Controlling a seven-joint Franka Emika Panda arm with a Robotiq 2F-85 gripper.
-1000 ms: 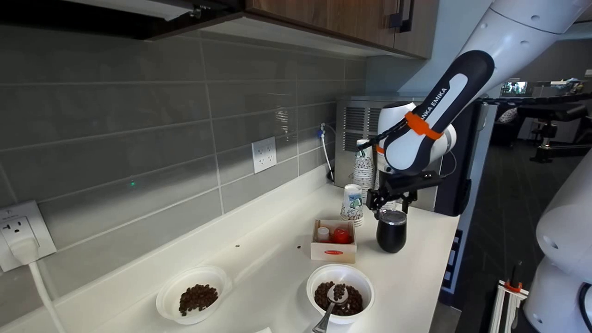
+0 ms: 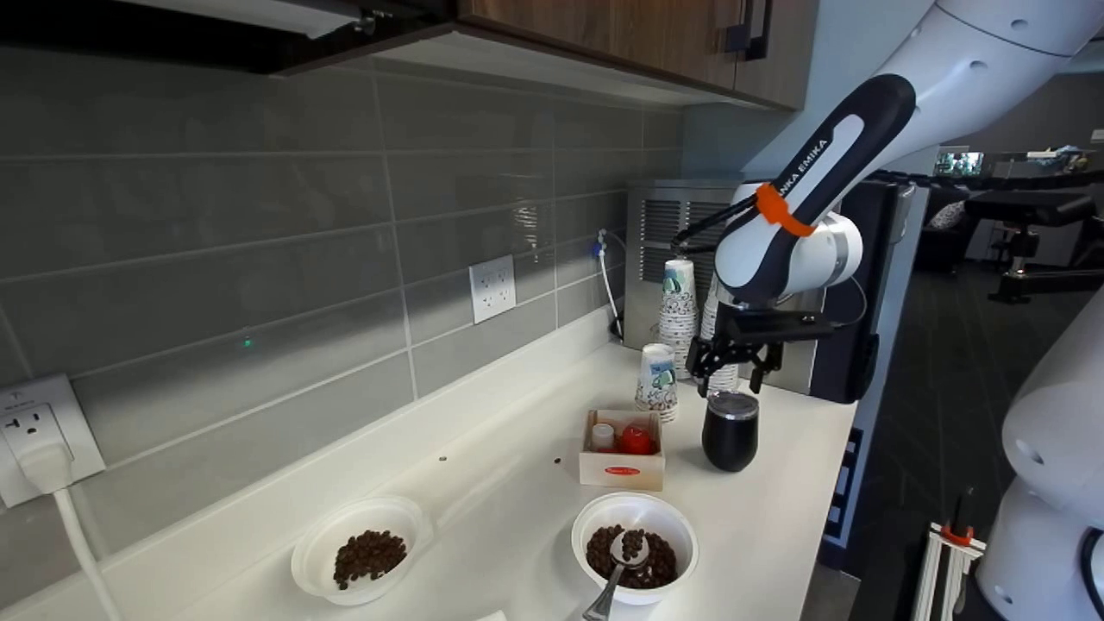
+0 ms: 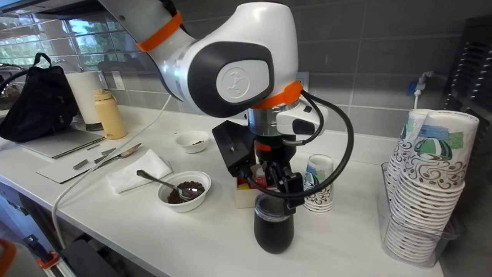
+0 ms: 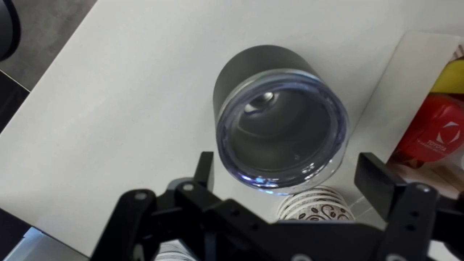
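A black tumbler [image 2: 730, 439] with a clear lid [image 4: 280, 130] stands upright on the white counter. My gripper [image 2: 735, 385] hovers at the height of its top, fingers pointing down. In the wrist view the open gripper has one finger [image 4: 205, 167] to the left of the lid and the other to the right, with clear gaps on both sides. Nothing is held. The second exterior view shows the tumbler [image 3: 274, 231] beneath the gripper, whose fingers partly cover the lid there.
Close beside the tumbler are a small wooden box [image 2: 622, 471] with red items and a short stack of paper cups [image 3: 319, 180]. Taller cup stacks [image 3: 422, 184] stand behind. Two white bowls hold dark beans, the nearer bowl [image 2: 589, 519] with a spoon. The counter's front edge is close by.
My arm has shifted slightly and the wrist has turned and levelled, lifting the gripper a little off the tumbler's rim. The tumbler, box and bowls have stayed in place.
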